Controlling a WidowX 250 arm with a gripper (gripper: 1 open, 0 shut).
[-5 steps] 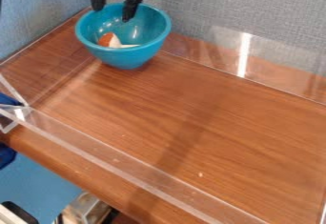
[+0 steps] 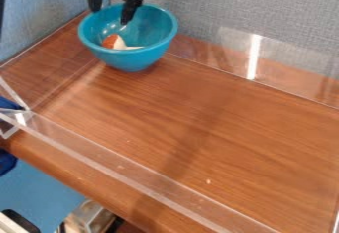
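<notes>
A teal bowl (image 2: 149, 49) stands at the back left of the wooden surface, with a small orange and cream object (image 2: 115, 43) lying inside it. My black gripper (image 2: 109, 11) hangs over the bowl's back left part, open, its fingers apart with nothing seen held between them.
Clear low walls edge the wooden table (image 2: 212, 148), which is bare across its middle and right. Grey textured walls (image 2: 252, 19) stand close behind the bowl and to the left. Dark and blue items lie outside at the lower left.
My gripper has shifted slightly to the left over the bowl. The bowl and the object in it look unmoved.
</notes>
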